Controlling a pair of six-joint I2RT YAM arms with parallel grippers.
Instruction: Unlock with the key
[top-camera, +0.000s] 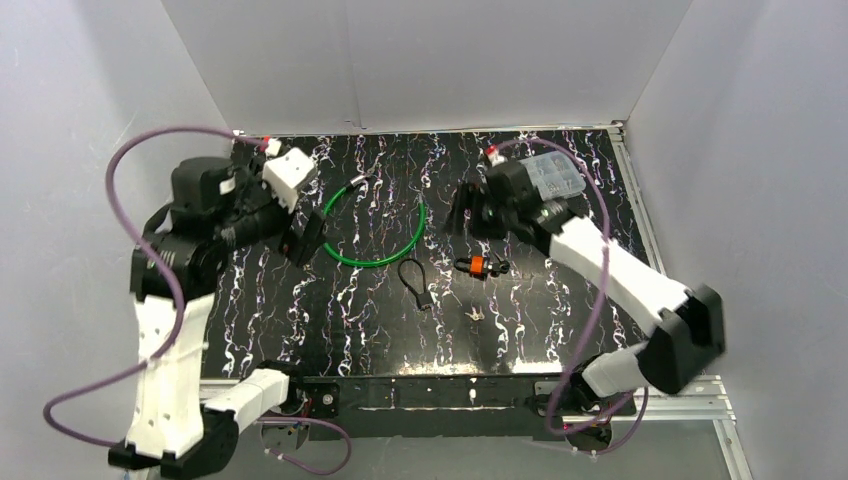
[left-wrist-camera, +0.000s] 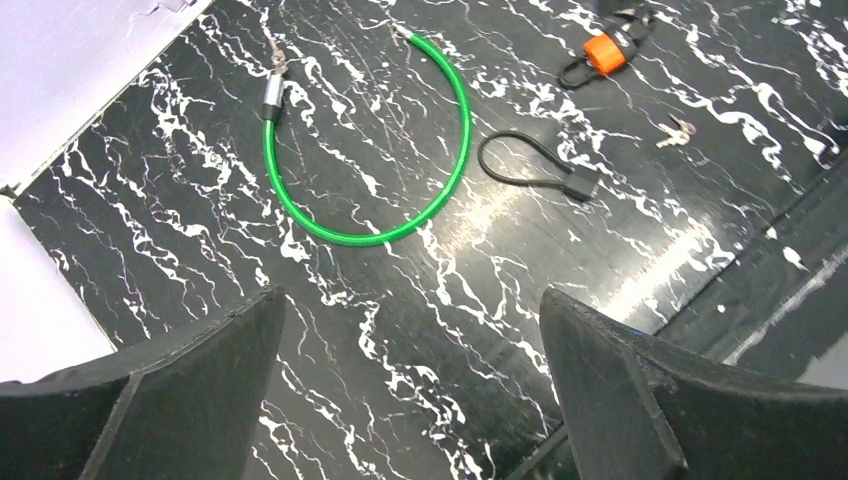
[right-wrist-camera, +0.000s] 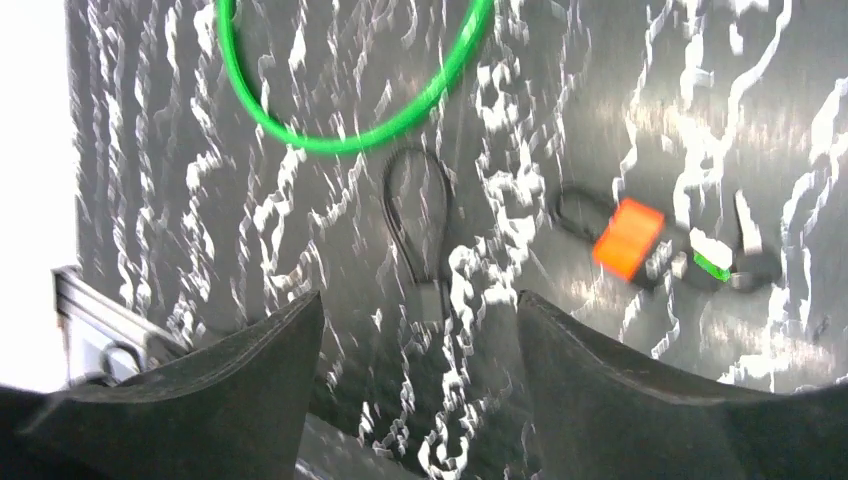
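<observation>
The green cable lock (top-camera: 372, 263) lies in a U on the dark marbled table, its metal lock end (left-wrist-camera: 273, 93) at the left with a key (left-wrist-camera: 279, 60) apparently in it. Its other end lies free, apart from the lock end. A small loose key set (left-wrist-camera: 677, 132) rests near the front, with the top view showing it right of the black loop. My left gripper hangs over the table's left side, open and empty. Above the table's right half, my right gripper is also open, nothing between its fingers; its view is blurred.
A black cord loop with a block (top-camera: 414, 285) lies near the middle. Right of it is a black strap with an orange band (top-camera: 478, 266). A clear compartment box (top-camera: 552, 175) stands at the back right. Walls enclose the back and sides.
</observation>
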